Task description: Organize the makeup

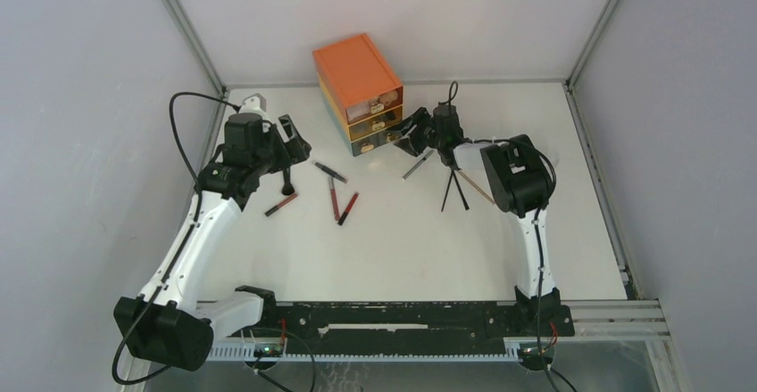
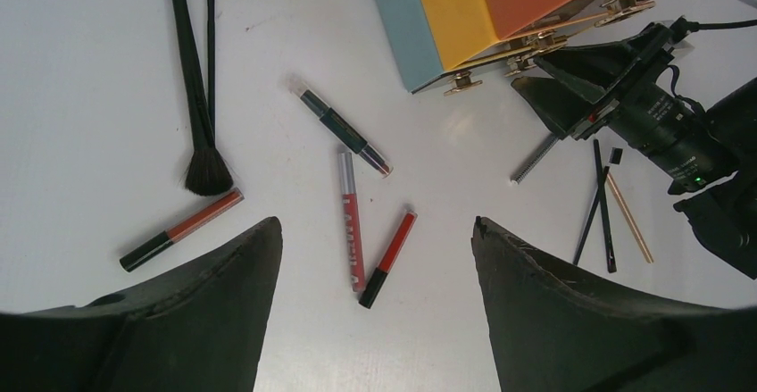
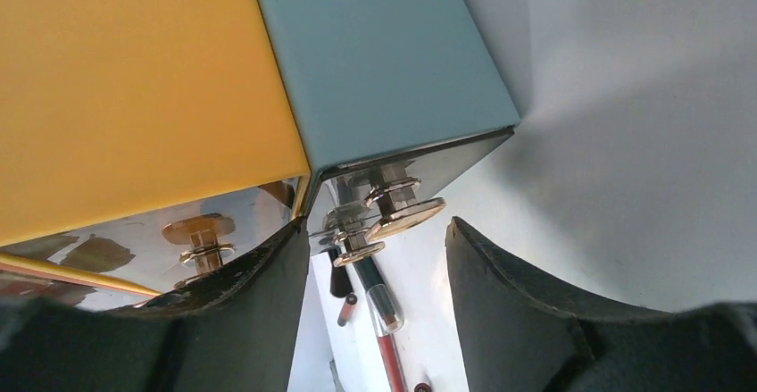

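Observation:
A three-tier organizer (image 1: 355, 75), orange, yellow and blue with metal-knobbed clear fronts, stands at the back. My right gripper (image 1: 403, 135) is open at its lowest drawer; in the right wrist view the blue tier's knob (image 3: 406, 218) sits just ahead of the fingers. My left gripper (image 1: 295, 142) hangs open above the left side, empty. Below it lie brushes (image 2: 203, 164), a lip gloss (image 2: 201, 218), a double-ended stick (image 2: 341, 129), a pink tube (image 2: 351, 236) and a red gloss (image 2: 388, 258). On the right lie a silver pen (image 2: 534, 160), dark pencils (image 2: 605, 231) and a tan pencil (image 2: 634, 222).
The white table (image 1: 393, 249) is clear toward the front. Grey walls bound it at back and sides, and a black rail (image 1: 446, 316) runs along the front edge.

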